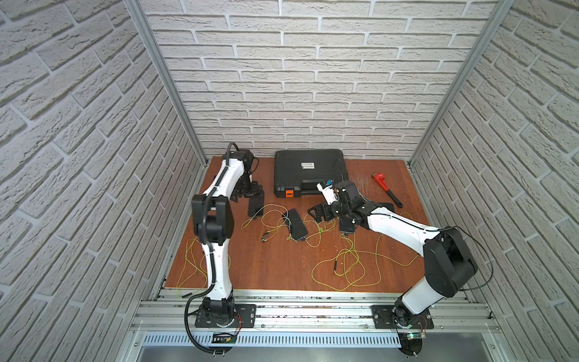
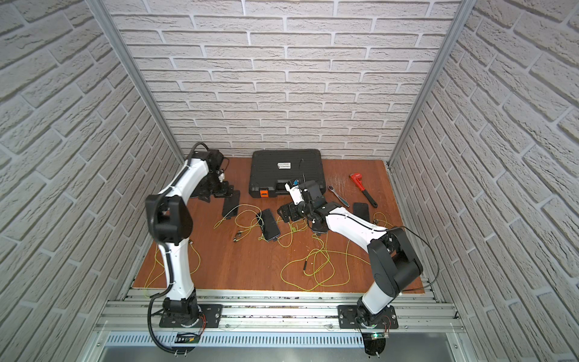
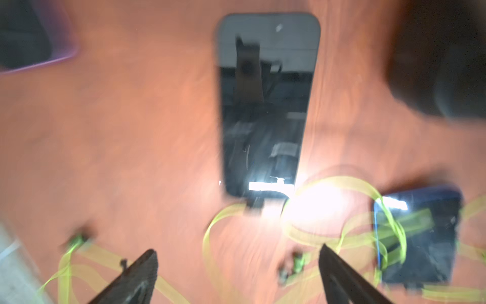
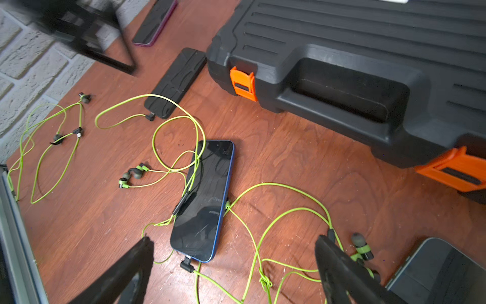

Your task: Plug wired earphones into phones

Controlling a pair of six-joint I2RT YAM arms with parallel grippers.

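Below my open left gripper lies a black phone (image 3: pixel 263 101), with a connector and yellow cable at its lower end in the blurred left wrist view; whether it is seated I cannot tell. A blue-edged phone (image 4: pixel 202 197) near the middle has a yellow-cabled plug (image 4: pixel 186 263) at its end and loops lying over it. My right gripper stands open above the table, beside another phone (image 4: pixel 435 273). Yellow earphones (image 4: pixel 131 173) lie tangled around the phones, and a purple-edged phone (image 4: pixel 154 21) lies at the back left.
A black case (image 1: pixel 308 172) with orange latches fills the back centre. A red pipe wrench (image 1: pixel 386 188) and a slim metal tool (image 2: pixel 338 195) lie at the right. Bare table shows at front centre left.
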